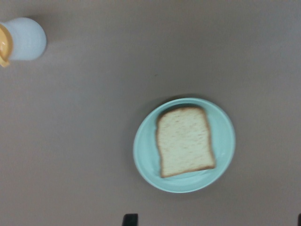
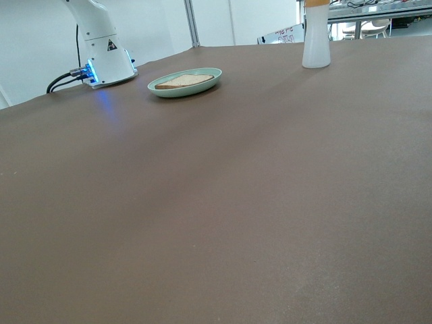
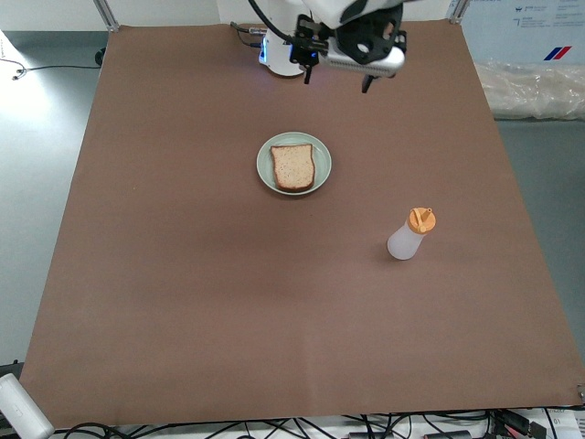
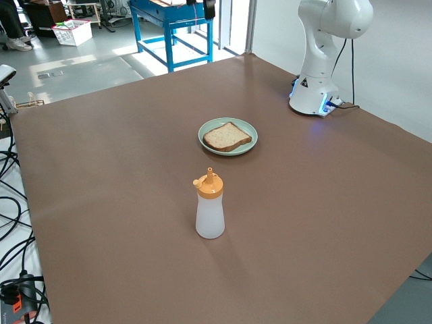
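A slice of bread [image 3: 292, 167] lies on a pale green plate [image 3: 322, 166], also in the top view and in the right view. A white squeeze bottle with an orange cap [image 3: 407, 236] stands apart from it, nearer and to the right in the left view; the wrist view shows the bottle [image 1: 28, 38] and the bread [image 1: 184, 141]. My gripper [image 3: 337, 80] hangs high above the table beyond the plate, empty, its two finger tips far apart at the bottom of the wrist view.
The brown tabletop [image 3: 228, 293] is clear around the plate and bottle. The arm's base [image 4: 314, 94] stands at the far edge with cables. More cables run along another edge, off the tabletop.
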